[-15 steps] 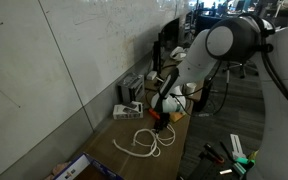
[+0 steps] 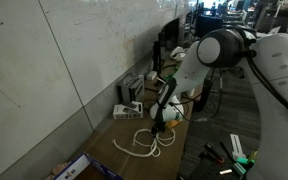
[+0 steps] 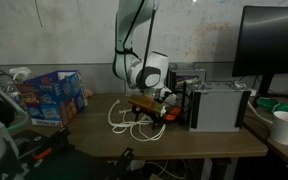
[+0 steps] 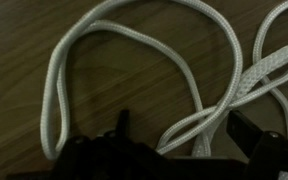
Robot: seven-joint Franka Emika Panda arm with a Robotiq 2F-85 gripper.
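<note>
A white rope (image 2: 144, 149) lies in loose loops on the brown wooden table. In the wrist view the rope (image 4: 227, 98) fills the upper part, with strands crossing between my gripper's dark fingers. My gripper is open just above the rope, nothing held, one finger (image 4: 122, 124) at the left and the other at the right. In exterior view 2, the arm reaches down and the gripper (image 3: 147, 100) hangs low over the rope (image 3: 124, 122); its exact gap to the table cannot be told there.
A blue and red box (image 3: 52, 95) stands at the left in exterior view 2. A grey metal box (image 3: 217, 106), a white cup (image 3: 285, 127) and a monitor (image 3: 272, 42) are on the right. Bare table (image 2: 109, 150) shows left of the rope.
Over the last second my arm has come lower and slightly left in exterior view 1, nearer the rope. The rope has not visibly moved.
</note>
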